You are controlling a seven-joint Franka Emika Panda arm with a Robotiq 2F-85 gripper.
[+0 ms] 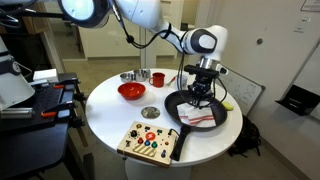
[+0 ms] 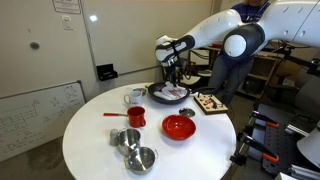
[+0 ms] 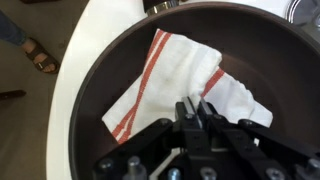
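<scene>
A white cloth with red stripes [image 3: 163, 83] lies folded inside the dark frying pan [image 3: 95, 105], part of it spread toward the pan's left side in the wrist view. My gripper is inside the pan's rim, fingers shut on the cloth near its middle. In exterior view 1 the gripper [image 1: 202, 101] points down into the pan [image 1: 176, 105], and the cloth [image 1: 198, 117] shows just below it. The exact pinch is partly hidden by the fingers.
Around the white round table [image 1: 108, 110] stand a red bowl [image 1: 131, 91], a red mug [image 1: 158, 79], metal pots [image 2: 142, 158] and a wooden board with knobs [image 1: 148, 141]. The pan's black handle [image 1: 180, 143] points toward the board. Free table shows at front left.
</scene>
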